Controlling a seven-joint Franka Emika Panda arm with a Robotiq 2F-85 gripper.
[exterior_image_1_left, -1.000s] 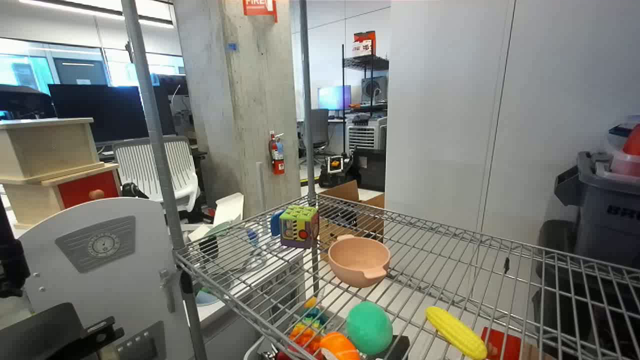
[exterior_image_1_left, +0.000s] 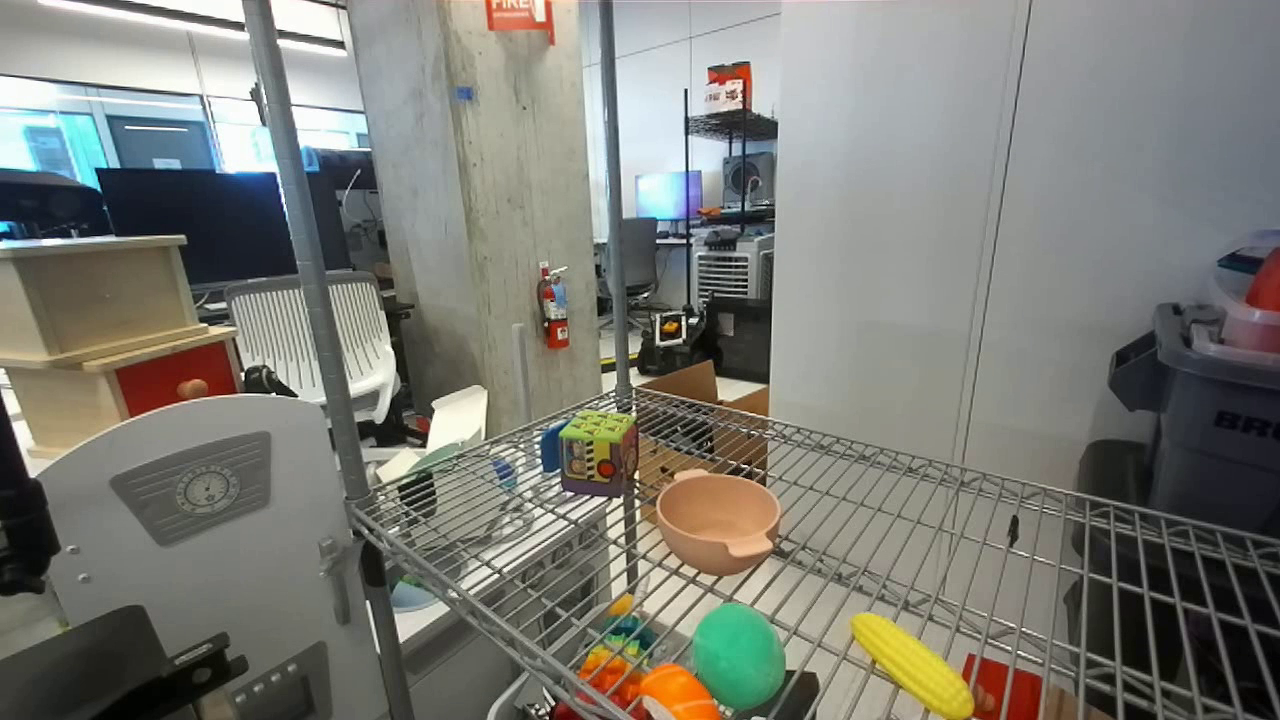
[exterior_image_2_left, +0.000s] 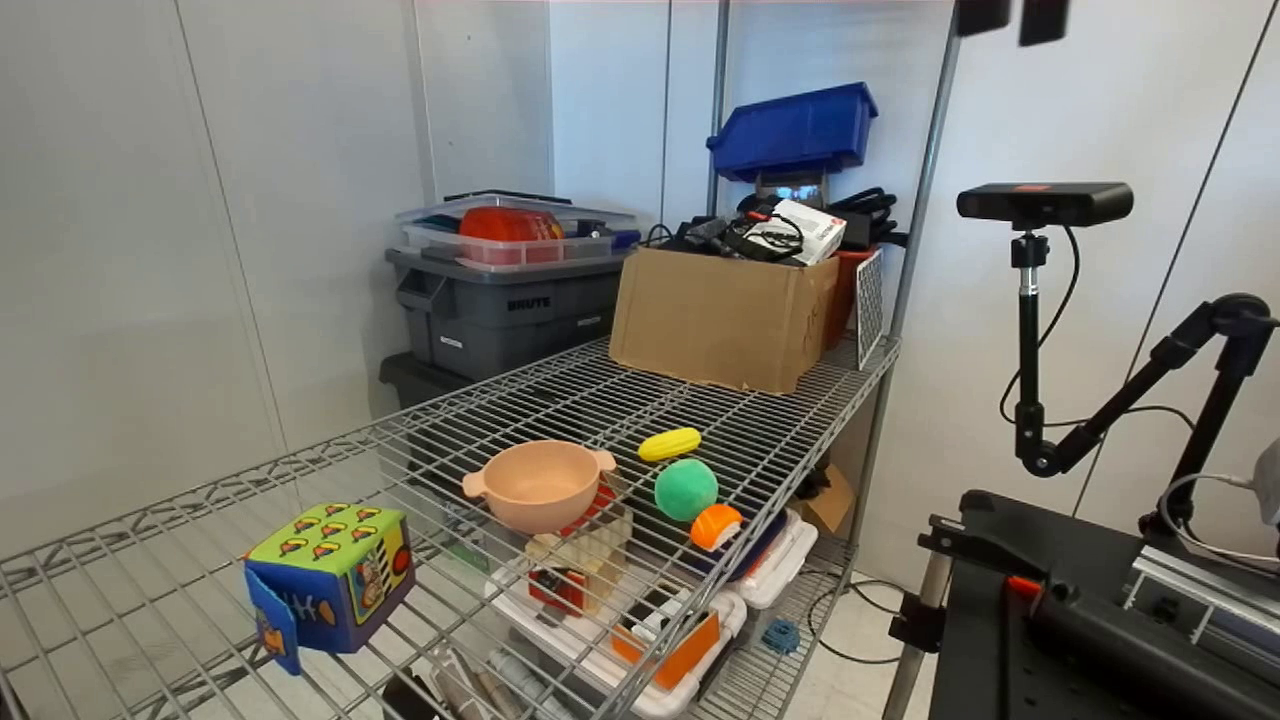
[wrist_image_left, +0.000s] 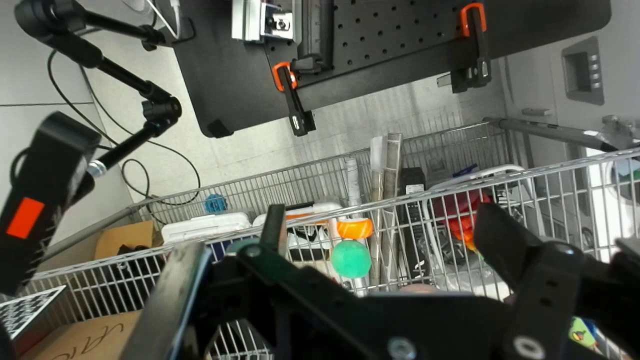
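Note:
On the wire shelf (exterior_image_2_left: 348, 450) lie a pink two-handled bowl (exterior_image_1_left: 720, 522), a soft colourful cube (exterior_image_2_left: 330, 582), a green ball (exterior_image_2_left: 686, 490), an orange and white oblong toy like a piece of sushi and a yellow corn cob (exterior_image_2_left: 668, 444). The bowl looks empty. My gripper is open, its dark fingers wide apart with nothing held. Two dark tips at the top edge of exterior view 2 look like its fingers, high above the shelf. In the wrist view the green ball and the oblong toy appear beyond the gripper; the bowl and cube are mostly hidden behind it, and the corn is not visible.
A cardboard box (exterior_image_2_left: 720, 314) of cables fills the shelf's far end, near an upright post (exterior_image_2_left: 918, 204). A camera arm (exterior_image_2_left: 1026, 348) stands beside a black table (wrist_image_left: 390, 66). The shelf is clear between the corn and the cardboard box.

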